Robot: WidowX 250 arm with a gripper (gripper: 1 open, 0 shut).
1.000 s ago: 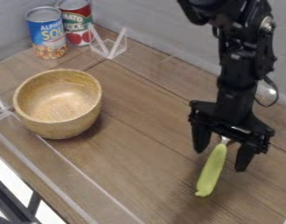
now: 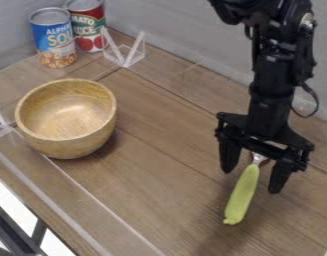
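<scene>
My black gripper (image 2: 254,176) is open at the right of the view, lowered over a long pale yellow-green object (image 2: 241,197) that lies lengthwise on the wooden table (image 2: 152,190). The object's upper end runs up between the two fingers; a short light part shows there beneath the gripper's body. Whether the fingers touch it or the table I cannot tell.
A wooden bowl (image 2: 67,122) sits at the left. Two cans, an Alpha soup can (image 2: 55,39) and a red tomato can (image 2: 91,22), stand at the back left corner by the wall. The middle of the table is clear.
</scene>
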